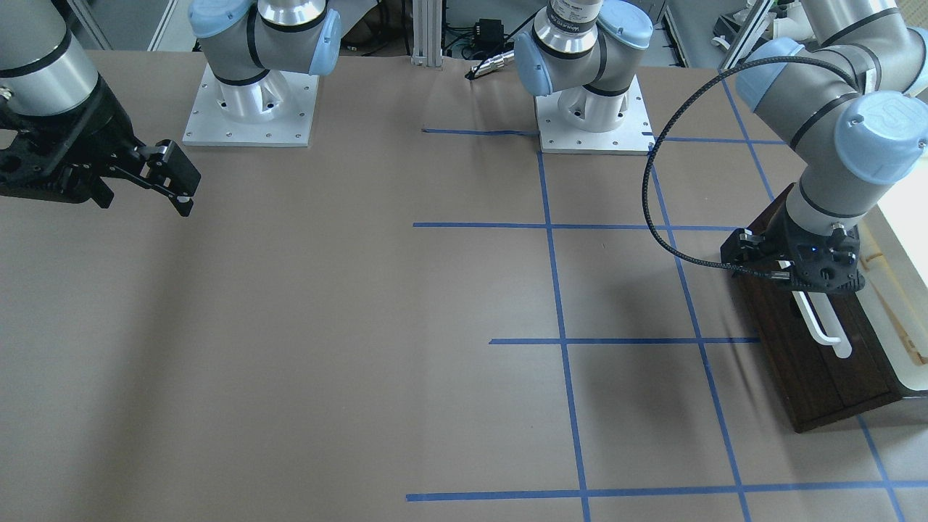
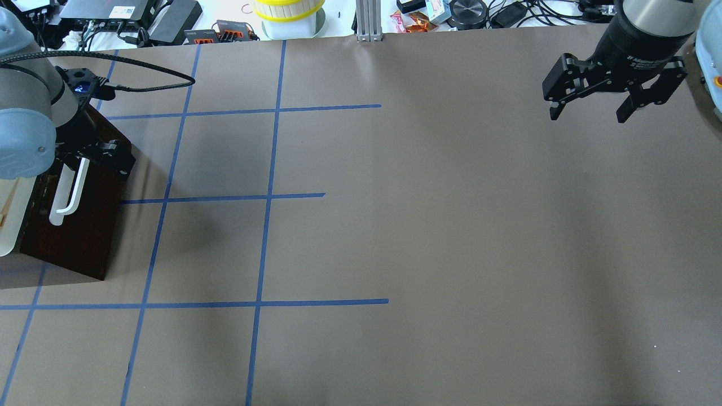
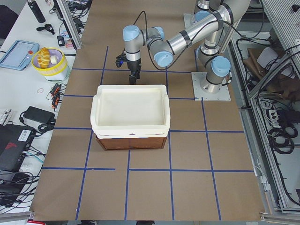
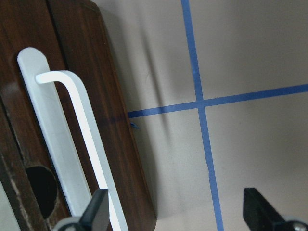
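A dark wooden box (image 1: pixel 805 374) with a cream tray (image 3: pixel 130 110) on top stands on the taped table. A white handle (image 4: pixel 86 120) on a white plate runs along its face, seen from above in the left wrist view. My gripper is low over the box at the handle's far end in the front view, its two fingers wide apart, one over the handle, the other over bare table. In the top view the gripper body (image 2: pixel 95 142) partly hides the handle.
Other robot arms stand around, one black gripper (image 2: pixel 612 91) at the top right of the top view. The middle of the table (image 1: pixel 348 304) is clear. A cable loops from my arm.
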